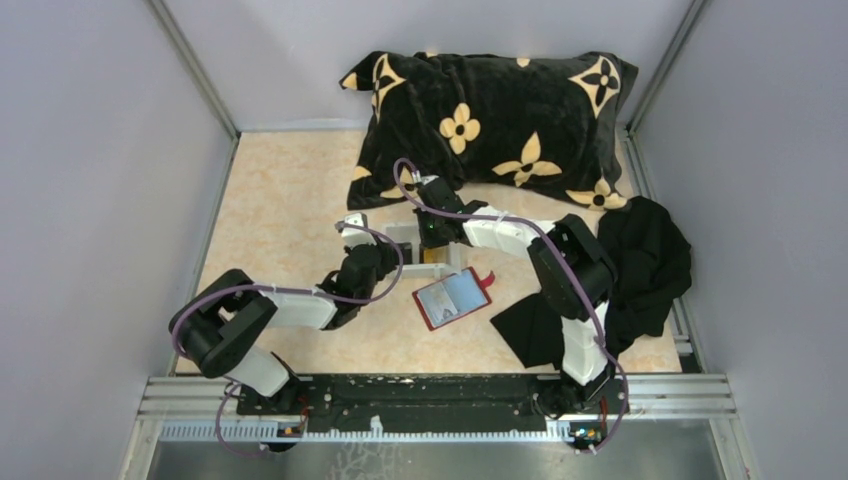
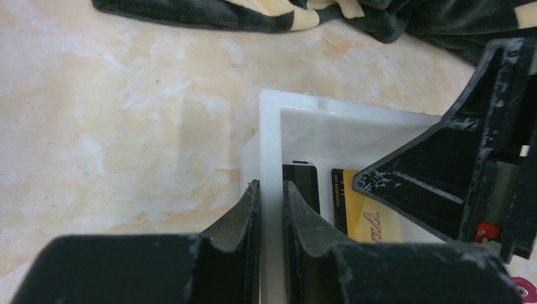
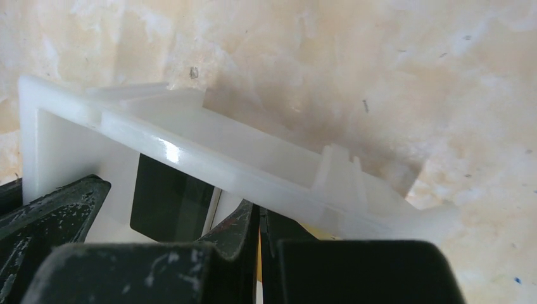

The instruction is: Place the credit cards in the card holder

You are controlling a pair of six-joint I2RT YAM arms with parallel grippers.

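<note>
A white tray (image 2: 271,136) stands mid-table, and my left gripper is shut on its left wall. Inside lie a black card (image 2: 303,180) and a yellow card (image 2: 373,218) with a dark strip, side by side. My right gripper is shut with its tips down in the tray by the yellow card; nothing shows between its fingers. In the right wrist view the black card (image 3: 170,199) is partly covered by the tray wall. A red-edged card holder (image 1: 452,298) with clear, bluish sleeves lies in front of the tray, its red tab at the right.
Behind the tray lies a dark cushion (image 1: 490,130) with cream flowers, its near edge close by. A black cloth (image 1: 640,270) is heaped at the right. The table's left side is clear.
</note>
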